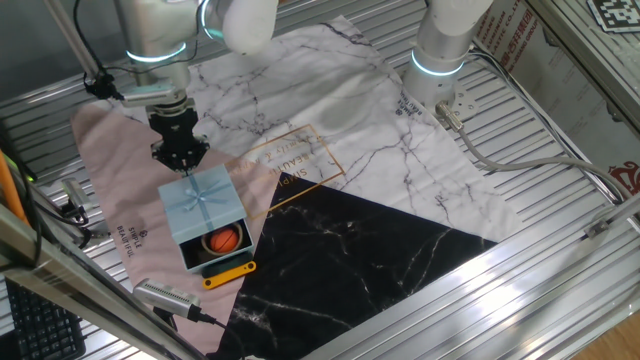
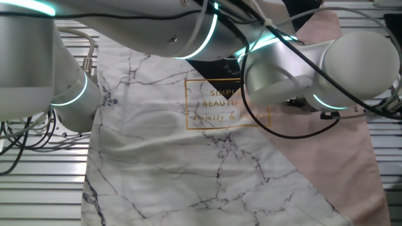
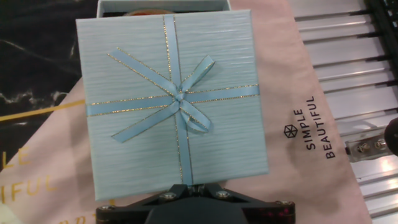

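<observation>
A light blue gift box (image 1: 220, 255) stands on the pink part of the cloth, partly uncovered on its front side. Its lid (image 3: 137, 68), with a ribbon bow (image 3: 180, 97), covers the back part and sits shifted toward my gripper. Inside the uncovered part, an orange ball (image 1: 224, 240) shows within a brownish ring. My gripper is at the lid's back edge, its fingertips close together and nothing visible between them. Whether they touch the lid I cannot tell. In exterior view 2 the arm hides box and gripper.
A yellow-orange bar-shaped piece (image 1: 229, 276) lies against the box's front. A grey device with a cable (image 1: 168, 298) is near the cloth's front left edge. The black (image 1: 350, 260) and white marble (image 1: 300, 90) parts of the cloth are clear.
</observation>
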